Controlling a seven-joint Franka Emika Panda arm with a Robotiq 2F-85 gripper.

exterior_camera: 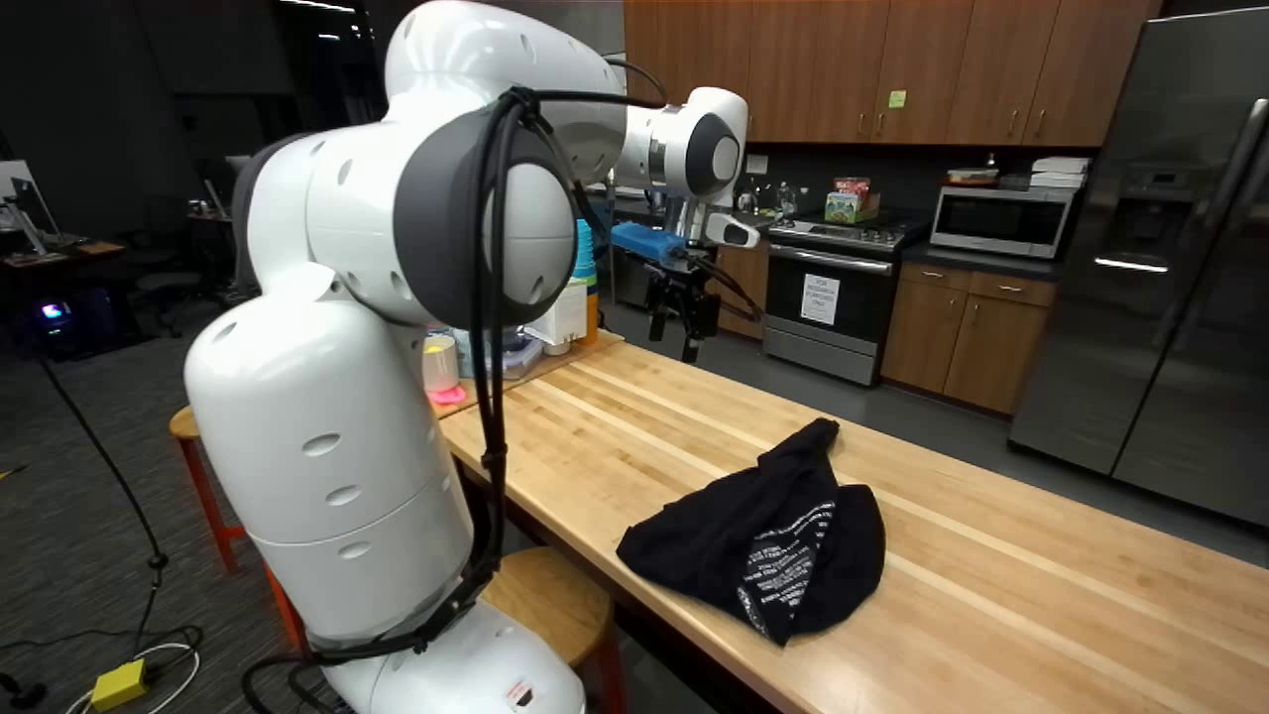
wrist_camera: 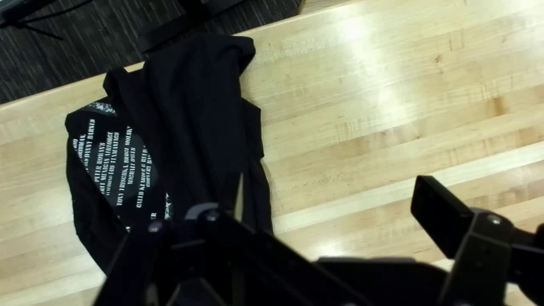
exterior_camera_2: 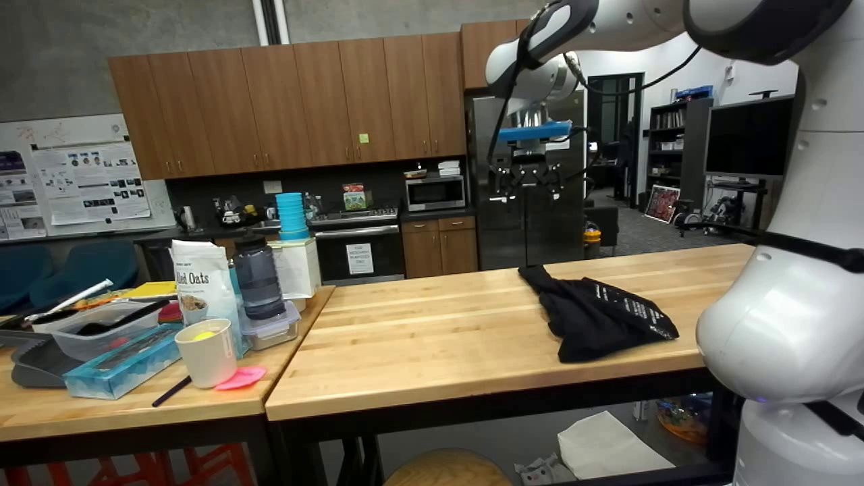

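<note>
A black garment with white printed lettering (exterior_camera: 714, 524) lies crumpled on the wooden table (exterior_camera: 1047, 571), partly folded over itself. In the second exterior view, the garment (exterior_camera_2: 579, 324) is toward the right side of the tabletop. My gripper (exterior_camera_2: 528, 194) hangs well above the table, fingers pointing down and spread apart. From the wrist, the garment (wrist_camera: 204, 117) fills the left of the picture, and one dark finger (wrist_camera: 441, 216) stands at the right over bare wood. Between the fingers of the gripper there is only open space. Dark gripper parts hide the garment's lower portion.
A side table holds a mug (exterior_camera_2: 206, 352), an oats bag (exterior_camera_2: 202, 283), a dark bottle (exterior_camera_2: 259, 279) and a tissue box (exterior_camera_2: 125, 360). The left of the wooden table is bare. A stool (exterior_camera: 553, 601) stands beside its edge.
</note>
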